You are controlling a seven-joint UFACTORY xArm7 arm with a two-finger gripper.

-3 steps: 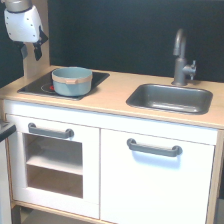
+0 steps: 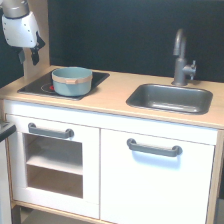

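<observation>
A grey-green pot (image 2: 72, 84) with brownish handles stands upright on the black stovetop (image 2: 40, 84) at the counter's left end. My gripper (image 2: 31, 58) hangs in the upper left corner, above and to the left of the pot and apart from it. Its dark fingers are small against the dark wall, so I cannot tell whether they are open or shut. The inside of the pot is mostly out of sight from this angle.
A grey sink (image 2: 170, 97) with a dark faucet (image 2: 180, 60) occupies the right side. Bare wooden counter (image 2: 118, 88) lies between stove and sink. Below are an oven door (image 2: 55, 180) with a window and a white cupboard door (image 2: 155, 180), both with grey handles.
My gripper has come down a little on the left side. The pot stands where it was.
</observation>
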